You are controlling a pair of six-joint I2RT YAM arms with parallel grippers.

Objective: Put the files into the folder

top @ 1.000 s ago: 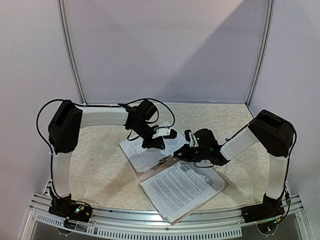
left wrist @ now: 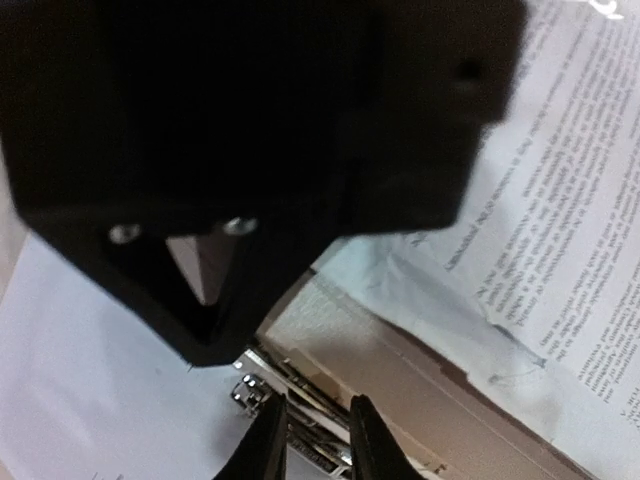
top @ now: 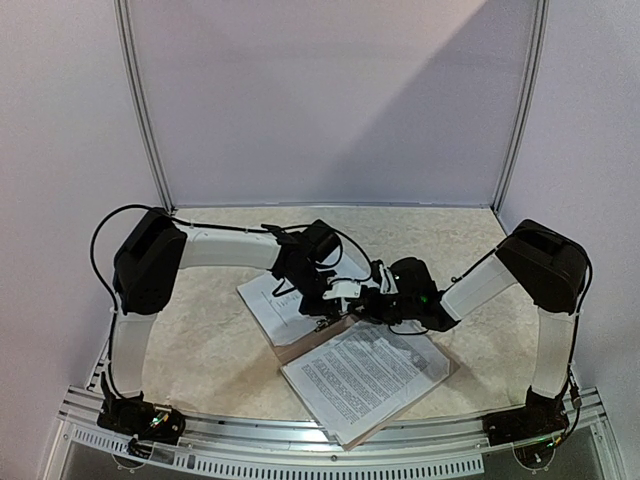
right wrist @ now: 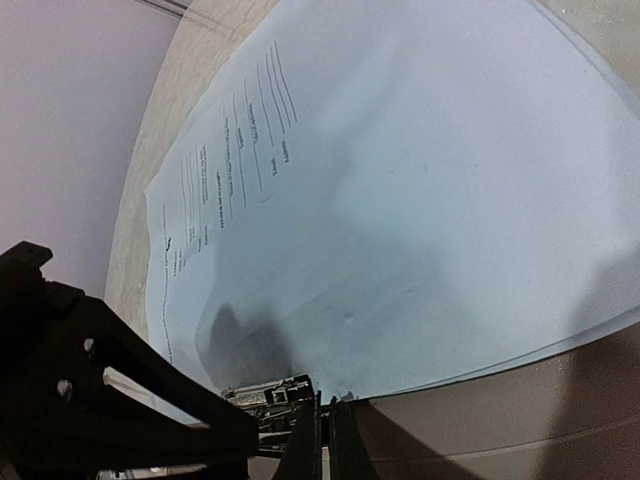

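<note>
An open brown folder point(top: 293, 350) lies on the table with a metal clip point(left wrist: 262, 392) along its spine. White sheets point(top: 268, 305) cover its far half. A stack of printed pages point(top: 365, 375) rests on the near half, its inner edge creased in the left wrist view. Over the clip is my left gripper, its fingertips parted on either side of part of the metal. At the clip's other end, my right gripper is shut close against the metal; whether anything thin is between its fingers is hidden.
Both arms meet closely above the folder's spine, leaving little room between them. Bare table point(top: 210, 350) is free to the left and right of the folder. A metal rail point(top: 250, 430) runs along the front edge.
My left gripper has moved from over the far sheets rightward and nearer to the clip, now covering much of it in the top view. The right arm, folder and pages look unmoved.
</note>
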